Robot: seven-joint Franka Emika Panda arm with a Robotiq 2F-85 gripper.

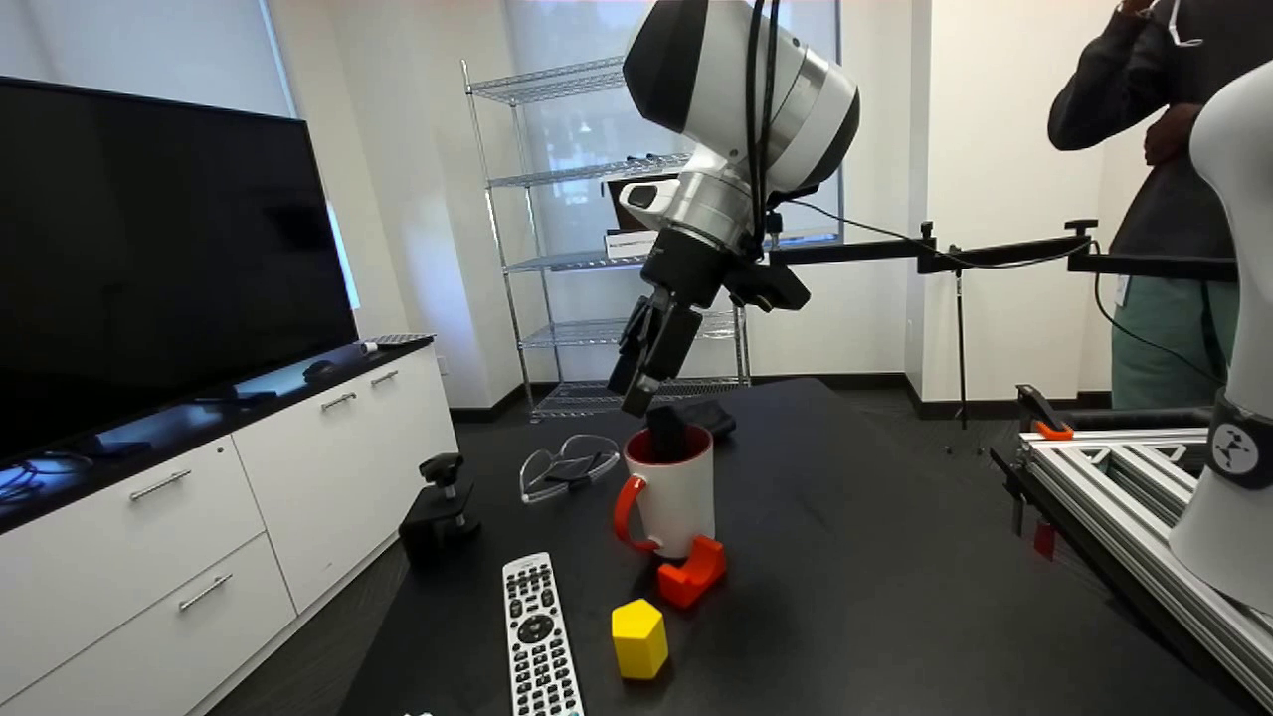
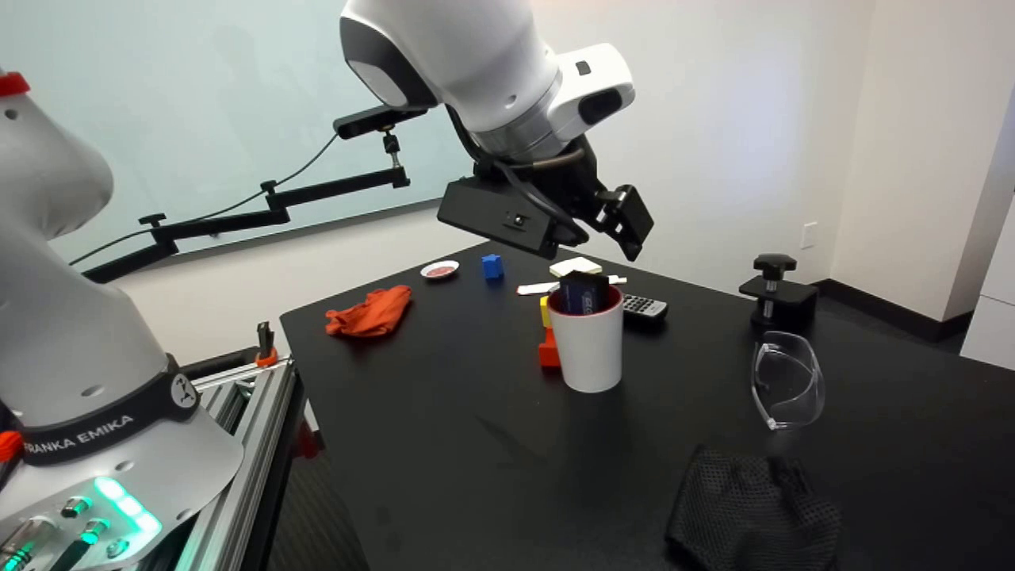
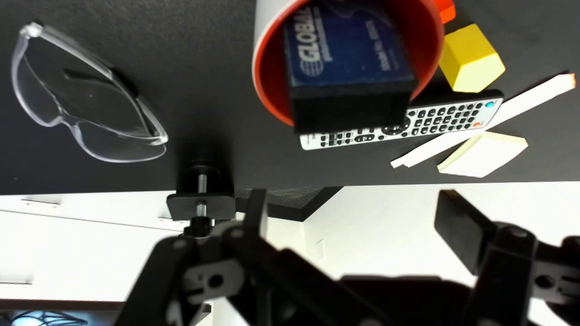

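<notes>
A white mug with a red inside and red handle stands upright on the dark table. Inside it rests a dark blue and black box with "GLOBAL" lettering, its top end sticking out above the rim. In exterior view 2 the same box shows in the mug. Above the mug and apart from the box is my gripper, tilted. Its fingers stand wide apart in the wrist view, with nothing between them.
Close to the mug lie a red block, a yellow block and a remote. Clear glasses, a black clamp and a black mesh cloth are farther along. An orange cloth lies near bare table.
</notes>
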